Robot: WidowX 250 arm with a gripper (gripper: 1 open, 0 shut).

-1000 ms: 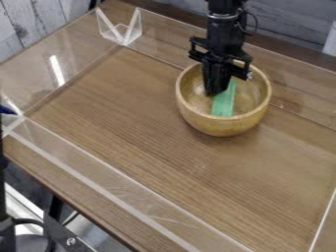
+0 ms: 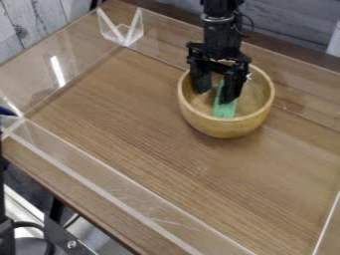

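A tan bowl [image 2: 226, 122] sits on the wooden table, right of centre toward the back. A green elongated object [image 2: 226, 105] lies inside it. My black gripper [image 2: 218, 75] hangs down from the top of the view into the bowl, around the upper part of the green object. Its fingertips are dark and overlap, so I cannot tell whether they hold it.
A clear, angular plastic container [image 2: 121, 25] stands at the back left. A dark arm-like object with cables [image 2: 27, 239] shows at the bottom left corner. The middle and front of the wooden table [image 2: 146, 189] are clear.
The gripper has moved slightly left and appears spread wider over the bowl. The green object remains inside the bowl.
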